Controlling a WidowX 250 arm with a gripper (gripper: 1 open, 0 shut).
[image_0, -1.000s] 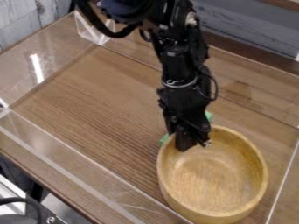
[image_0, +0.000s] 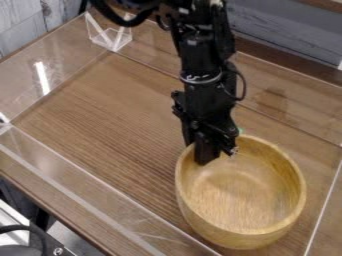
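A large tan oval bowl (image_0: 239, 205) sits at the lower right of the camera view. The black robot arm comes down from the top centre, and its gripper (image_0: 206, 150) is at the bowl's upper-left rim. Whether its fingers are open or hold anything is unclear, as they are dark and overlap. A small green patch shows behind the gripper near the bowl's back rim, mostly hidden.
The wooden surface (image_0: 94, 140) is clear on the left and at the back right. A clear plastic piece (image_0: 110, 32) stands at the top left. A dark cable lies at the lower-left corner.
The gripper has shifted slightly up and left relative to the frame, and less of the green item shows. The bowl appears slightly higher in view.
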